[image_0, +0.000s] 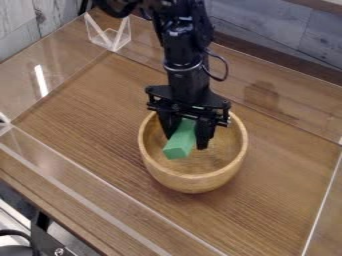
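Observation:
My black gripper (190, 122) is over a light wooden bowl (194, 175) at the centre of the table, its fingers reaching down inside the rim. It is shut on a green object (179, 144), which hangs tilted in the bowl. Whether the object touches the bowl's bottom is hard to tell, and its upper part is hidden by the gripper.
The wooden table (80, 130) is clear to the left and right of the bowl. A clear plastic holder (108, 30) stands at the back left. A panelled wall runs along the back.

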